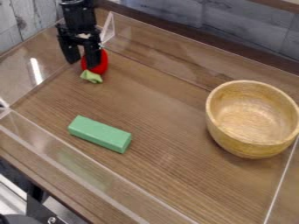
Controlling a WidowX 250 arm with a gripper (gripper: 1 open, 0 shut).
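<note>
The dark gripper reaches down from the top left over a red object, covering its left part. A small light green piece lies just below the red object. Whether the fingers are open or closed on it is too small to tell.
A green block lies in the lower middle of the wooden table. A large tan bowl stands at the right. The table between them is clear, and its edge runs along the top right.
</note>
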